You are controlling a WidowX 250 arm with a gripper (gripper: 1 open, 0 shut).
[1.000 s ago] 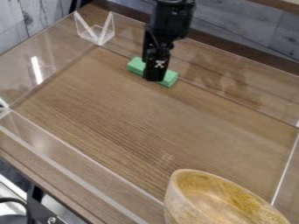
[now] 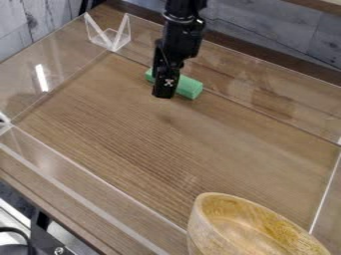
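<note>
My black gripper (image 2: 166,80) hangs from the top of the view, low over a green block (image 2: 186,87) on the wooden table (image 2: 127,139). The gripper stands open and partly covers the block's left end. Whether its fingers touch the block cannot be told.
A large yellow bowl (image 2: 245,227) sits at the front right. Clear plastic holders stand at the back left and left edge. Grey walls border the back. The middle and right of the table are otherwise clear.
The arm has shifted a little to the left over the green block. The block looks to be in the same place.
</note>
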